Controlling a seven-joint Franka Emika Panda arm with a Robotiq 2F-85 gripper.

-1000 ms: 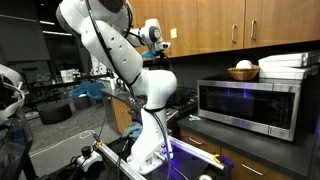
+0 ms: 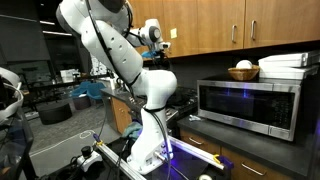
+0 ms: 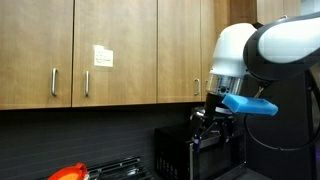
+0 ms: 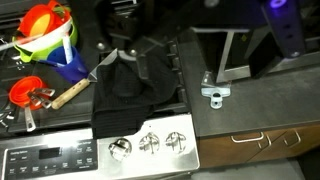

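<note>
My gripper (image 3: 214, 132) hangs high in the air near the upper cabinets, its fingers spread apart and no object visible between them. In the wrist view its dark parts fill the top of the picture, and the stove lies well below. A black cloth (image 4: 130, 98) lies crumpled over the stove top and hangs across its front edge. Left of the cloth are a blue cup (image 4: 72, 68), a wooden-handled tool (image 4: 72, 94) and orange-red measuring cups (image 4: 27, 92). Green, white and red bowls (image 4: 42, 30) sit farther back.
A microwave (image 2: 245, 108) stands on the counter, with a basket (image 2: 243, 73) and white containers (image 2: 286, 66) on top. Wooden cabinets (image 3: 135, 55) run close behind the arm. A small light-coloured clip-like object (image 4: 215, 94) lies on the dark counter (image 4: 245, 113) right of the stove.
</note>
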